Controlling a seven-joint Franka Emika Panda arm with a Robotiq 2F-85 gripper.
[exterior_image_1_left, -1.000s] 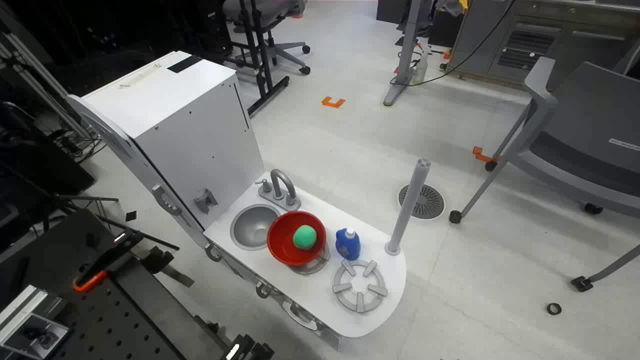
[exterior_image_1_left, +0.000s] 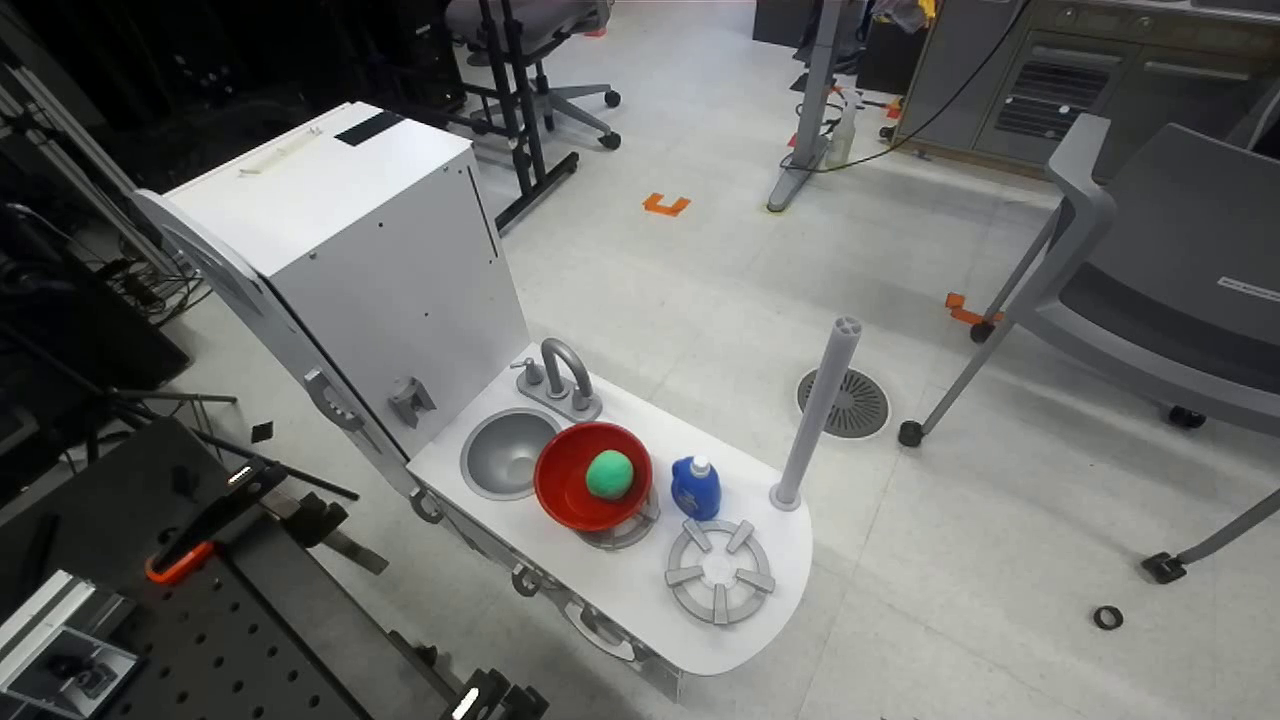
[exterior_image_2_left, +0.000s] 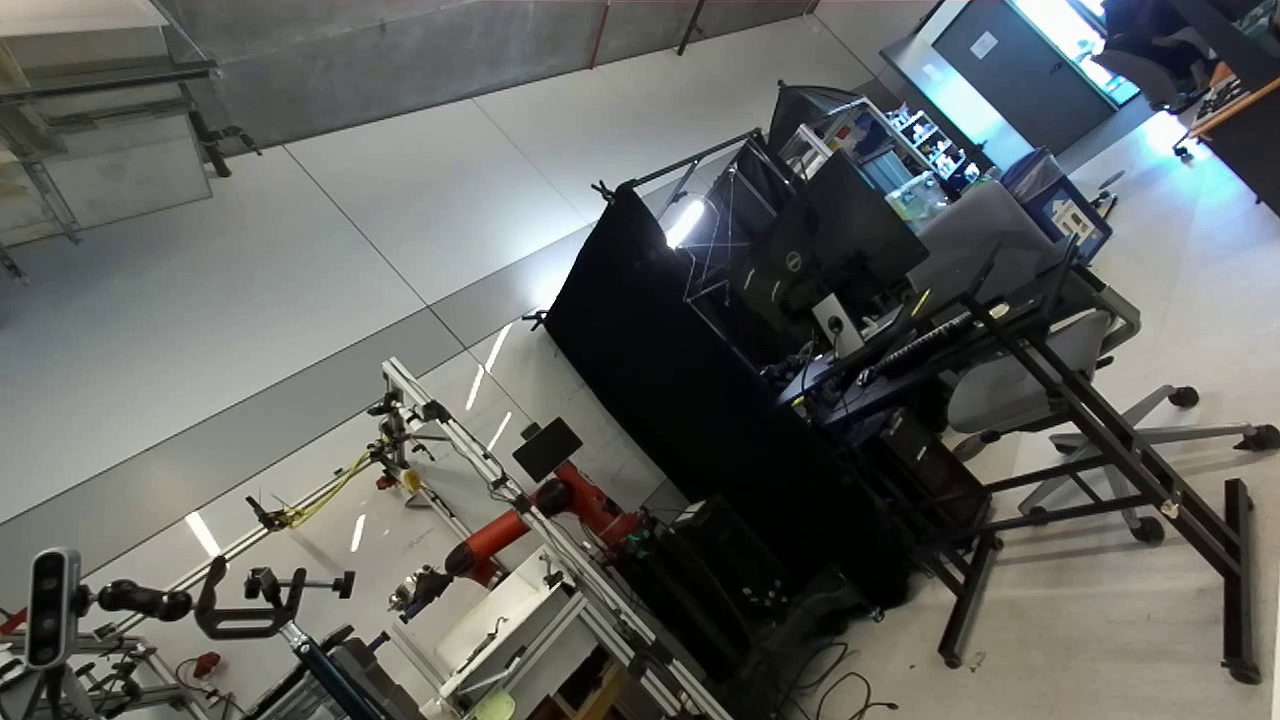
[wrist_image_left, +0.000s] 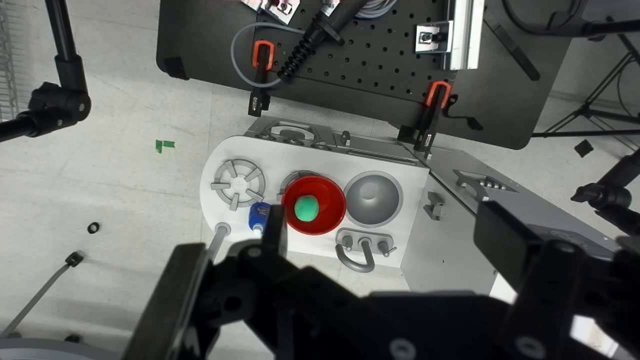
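Observation:
A red bowl (exterior_image_1_left: 561, 490) stands on the white counter of a toy kitchen (exterior_image_1_left: 654, 606), between the sink and a stove burner, partly over a second burner. Inside the bowl lies a round green object (exterior_image_1_left: 609, 475); in the wrist view the green object (wrist_image_left: 306, 208) is toward the bowl's left side. Close by the bowl is a small blue bottle (exterior_image_1_left: 696, 490) with a white cap. My gripper looks down from well above the counter, its fingers wide apart and nothing held. One finger partly covers the blue bottle's surroundings in the wrist view.
The grey sink (wrist_image_left: 373, 199) is empty, with a faucet (wrist_image_left: 360, 258) behind it. A tall white cabinet (exterior_image_1_left: 402, 282) rises at one end of the counter; a grey post (exterior_image_1_left: 816, 414) stands at the other. The burner (exterior_image_1_left: 720, 572) is bare. A black perforated table (wrist_image_left: 360, 66) lies alongside.

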